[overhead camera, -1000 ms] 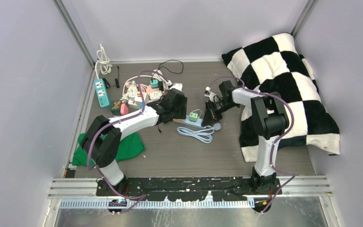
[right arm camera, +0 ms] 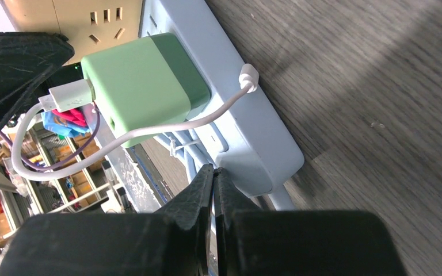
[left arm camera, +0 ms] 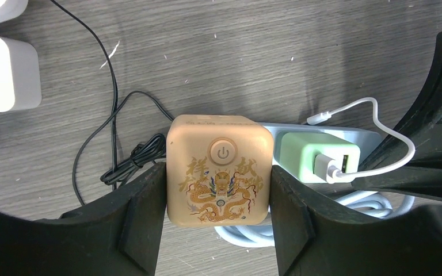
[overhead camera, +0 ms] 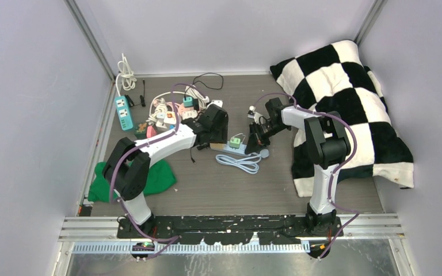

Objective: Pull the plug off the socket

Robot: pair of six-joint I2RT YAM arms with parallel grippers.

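A light-blue power strip (right arm camera: pixel 270 138) lies mid-table, carrying a green charger (left arm camera: pixel 319 155) with a white cable and, at its left end, a tan cube plug (left arm camera: pixel 218 172) with a dragon print. My left gripper is over that end, fingers on both sides of the tan plug; whether they press on it is hard to tell. My right gripper is shut at the strip's right end, its tips against the strip's body; what lies between them is mostly hidden.
Several adapters and cords (overhead camera: pixel 170 112) crowd the back left. A green cloth (overhead camera: pixel 155 181) lies front left, a checkered cushion (overhead camera: pixel 345 100) at right. The strip's coiled cord (overhead camera: pixel 236 164) lies in front of it.
My left gripper and arm have shifted only slightly over the strip's left end. The right arm and the strip look unchanged.
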